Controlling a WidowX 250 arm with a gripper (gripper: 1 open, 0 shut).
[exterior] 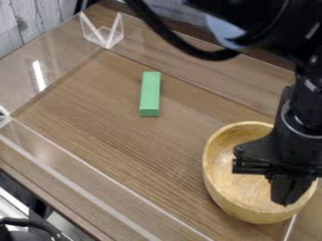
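Observation:
My black gripper (284, 184) reaches in from the top right and hangs low over a round pale-wood bowl (232, 198) at the lower right, covering much of its inside and back rim. The gripper looks shut, with nothing visible between its fingers. A green rectangular block (151, 94) lies on the wooden table (101, 151), left of the arm and apart from the bowl.
A small clear wire or plastic stand (104, 28) sits near the back left. A dark cable or part shows at the bottom left corner. The middle and left of the table are mostly clear.

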